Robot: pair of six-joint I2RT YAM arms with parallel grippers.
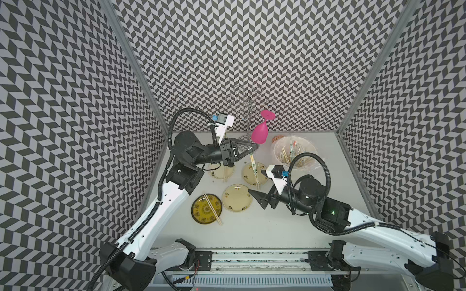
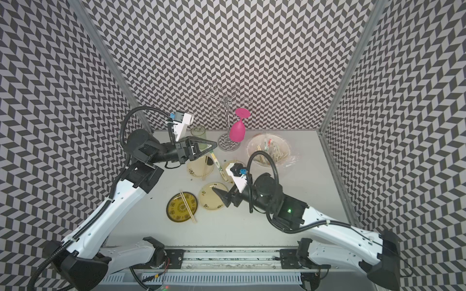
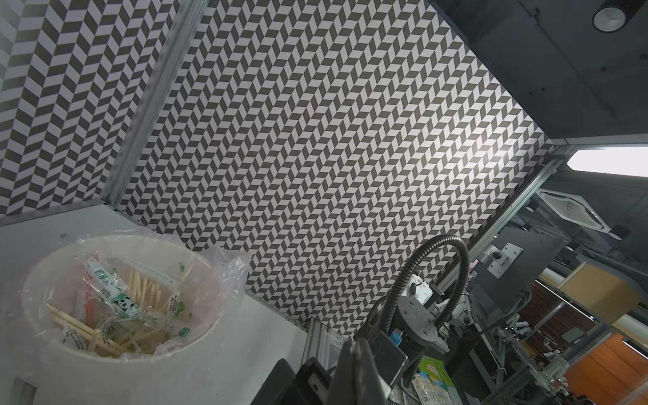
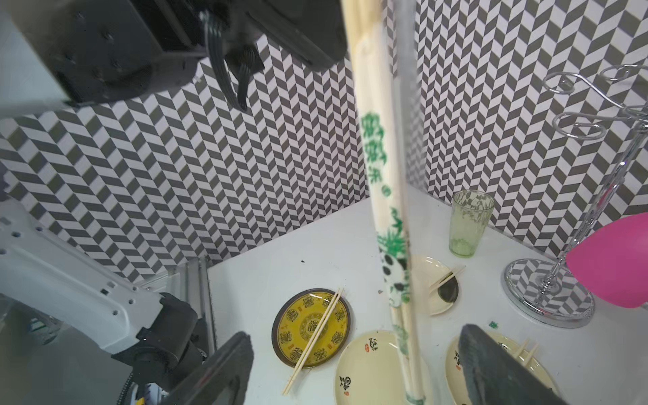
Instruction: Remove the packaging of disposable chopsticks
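Note:
A wrapped pair of chopsticks [image 1: 253, 169] with green print [image 4: 393, 243] hangs upright from the tip of my left gripper [image 1: 254, 145], which is shut on it. My right gripper [image 1: 254, 196] is open beside the lower part of the chopsticks, which pass between its fingers in the right wrist view without visible contact. Bare chopsticks [image 1: 213, 210] lie across the yellow plate [image 1: 198, 208]. A cream plate [image 1: 230, 198] lies below the grippers.
A plastic-lined bin of wrappers and chopsticks stands at back right. A chrome stand with a pink glass [image 1: 259, 132] and a green glass [image 4: 470, 222] stand at the back. The front of the table is mostly clear.

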